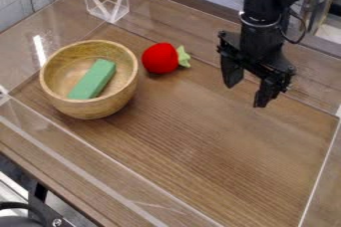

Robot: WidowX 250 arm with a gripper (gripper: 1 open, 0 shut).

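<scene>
A black robot arm (258,34) comes down from the top right, its gripper (253,80) low over the wooden table at the right, fingers spread apart with nothing visible between them. A red strawberry-like toy (162,58) with a green top lies left of the gripper, apart from it. A light wooden bowl (120,97) on the left holds a green block (94,80).
A clear plastic holder (107,2) stands at the upper left. The middle and front of the table (200,161) are bare. Part of another black device (20,216) shows at the bottom left corner.
</scene>
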